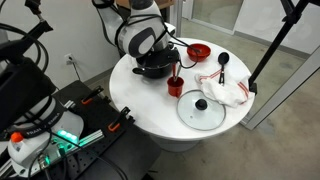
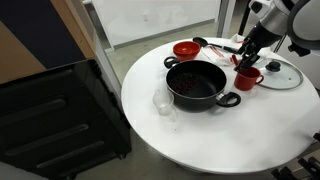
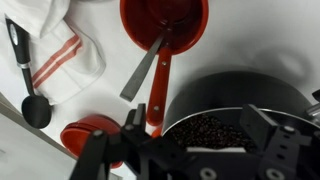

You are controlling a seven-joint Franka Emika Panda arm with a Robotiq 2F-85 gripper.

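Note:
My gripper is open, with nothing between its fingers. In the wrist view its dark fingers stand over the near side of a black pot (image 3: 225, 85) with dark beans or pellets (image 3: 208, 132) inside. A red mug (image 3: 187, 38) lies ahead of the gripper, holding a red-handled utensil (image 3: 158, 88) and a grey-handled one (image 3: 139, 78). The red handle points back toward the fingers, apart from them. From exterior view 2, the arm reaches over the far side of the table behind the mug (image 2: 247, 79). The arm partly hides the pot (image 1: 153, 68) in exterior view 1.
A glass lid (image 1: 201, 112) lies near the mug. Beyond are a striped towel (image 1: 225, 90), a black ladle (image 1: 223, 60) and a red bowl (image 1: 199, 51). A clear cup (image 2: 164, 100) stands beside the pot. The front of the white table (image 2: 190, 145) is clear.

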